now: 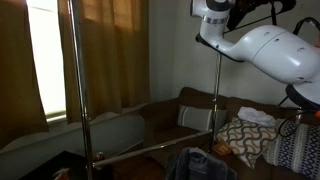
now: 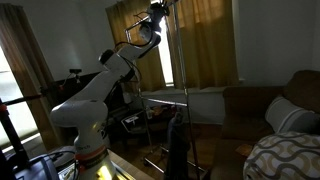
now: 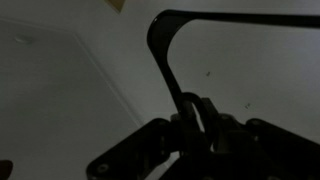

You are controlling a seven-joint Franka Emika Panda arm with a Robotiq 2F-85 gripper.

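Note:
A dark, smooth, bent bar (image 3: 172,52), like part of a hanger, runs from between my fingers up to a rounded corner and then off to the right in the wrist view. My gripper is shut on it. In exterior view 2 the gripper (image 2: 158,10) is high up, near the top of the metal rack (image 2: 180,70); it is too small there to make out its fingers. Low on the rack hangs a dark garment (image 2: 178,145), whose top also shows as a blue-grey garment (image 1: 200,165) in exterior view 1.
Metal posts (image 1: 80,80) and a low crossbar stand in front of the arm. Behind are a brown sofa (image 1: 165,120) with patterned pillows (image 1: 247,140) and orange curtains (image 1: 110,55) by a window. The wrist view's background is a plain pale surface.

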